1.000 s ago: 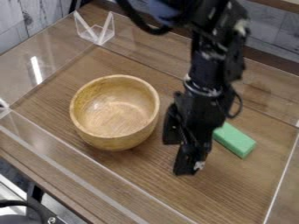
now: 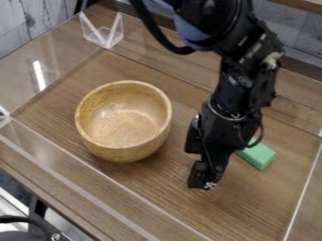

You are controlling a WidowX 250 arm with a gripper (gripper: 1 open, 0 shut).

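My black gripper [image 2: 208, 165] reaches down from the top right to low over the wooden table, just right of a large tan bowl [image 2: 123, 120]. Its dark fingers are hard to make out against each other; I see nothing clearly held. A green block [image 2: 257, 156] lies to the right of the gripper, partly behind it.
A clear plastic V-shaped object [image 2: 104, 30] stands at the back left. The table is clear along the front and at the left. Dark cables or parts show at the bottom left edge.
The gripper has shifted slightly and changed its angle beside the bowl over the last second. The bowl and green block appear in about the same places.
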